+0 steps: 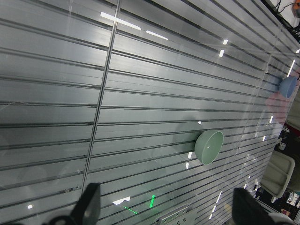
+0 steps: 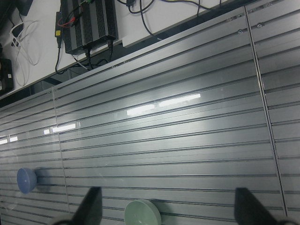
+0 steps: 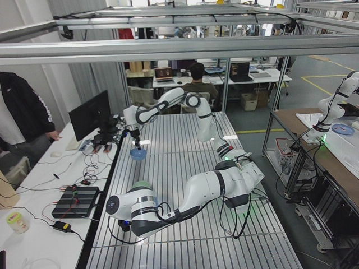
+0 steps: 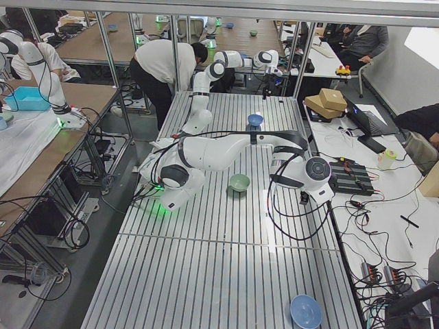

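Observation:
Both my grippers stand open and empty in their wrist views, left (image 1: 166,211) and right (image 2: 168,211), above the slatted table. A green bowl (image 4: 239,182) sits mid-table, also low in the right wrist view. A blue bowl (image 4: 254,119) lies beyond it; another blue bowl (image 4: 307,314) is at the near right of the camera right view. In the camera left view, a blue bowl (image 3: 138,154) is directly below the far arm's gripper; contact is unclear. The near arm largely covers the green bowl there.
A white desk (image 3: 39,246) with monitor, cables and black electronics borders the table (image 4: 171,288). Metal posts and overhead rails frame the workspace. A person stands beside the desk. Much of the slatted surface is clear.

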